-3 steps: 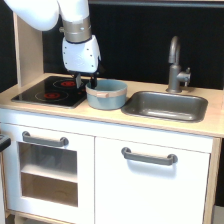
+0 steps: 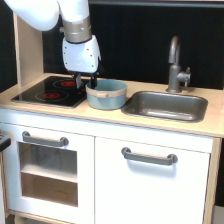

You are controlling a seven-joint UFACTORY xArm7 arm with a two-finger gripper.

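A blue-grey pot point(image 2: 113, 101) stands on the counter between the cooktop and the sink. My gripper point(image 2: 92, 82) reaches down from the upper left to the pot's left rim. Its dark fingers are small and blurred against the dark background. Whether they are open or shut on the rim cannot be made out.
Left of the pot lies a black cooktop point(image 2: 50, 92) with reddish burner rings. The metal sink point(image 2: 168, 105) and its tall faucet point(image 2: 175, 70) take up the right side. Below are cabinet doors with grey handles point(image 2: 150, 157). A narrow strip of counter point(image 2: 110, 118) is bare in front.
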